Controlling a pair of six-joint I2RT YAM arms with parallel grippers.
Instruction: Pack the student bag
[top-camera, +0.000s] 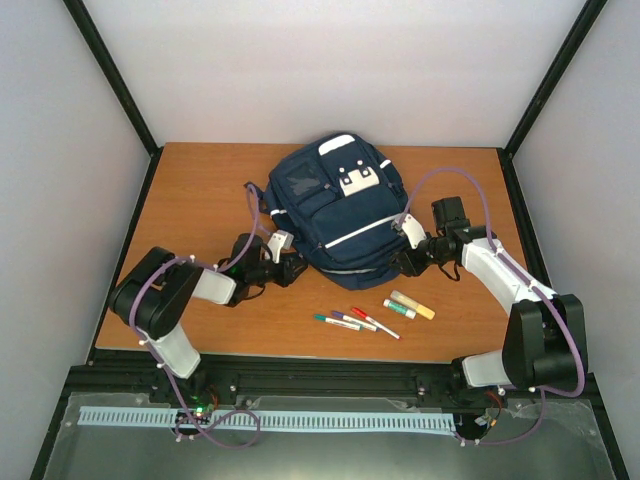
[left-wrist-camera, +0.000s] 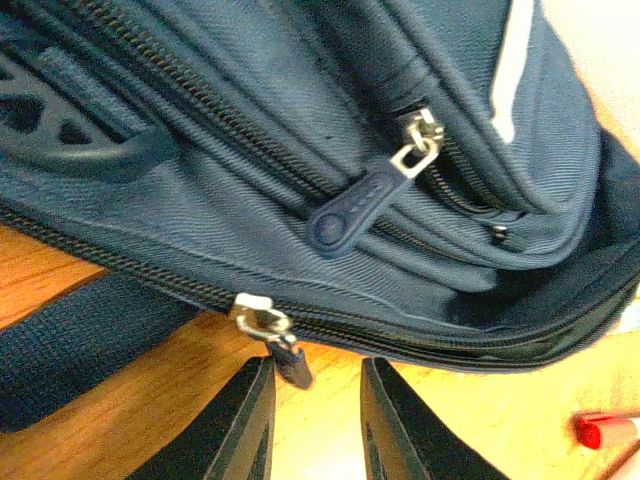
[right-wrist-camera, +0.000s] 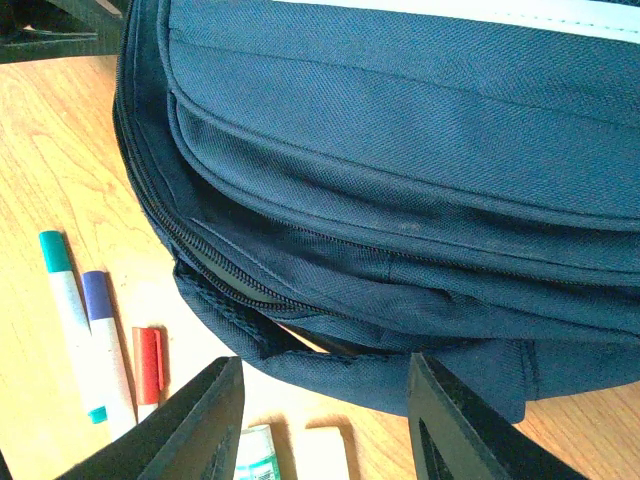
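The navy backpack (top-camera: 335, 210) lies on the table (top-camera: 190, 320). My left gripper is part open at the bag's lower left edge, a zipper pull (left-wrist-camera: 288, 360) just beyond its fingertips and another pull (left-wrist-camera: 355, 210) higher up, nothing visibly between its fingers. My right gripper is part open at the bag's lower right edge, over a fabric fold, nothing visibly held. Several markers (top-camera: 372, 322) lie in front of the bag, with a green-labelled stick (top-camera: 398, 308) and a yellow one (top-camera: 414, 305) beside them.
Bare table lies to the left of the bag and at the front left. The far right corner is also clear. Walls border the back and sides.
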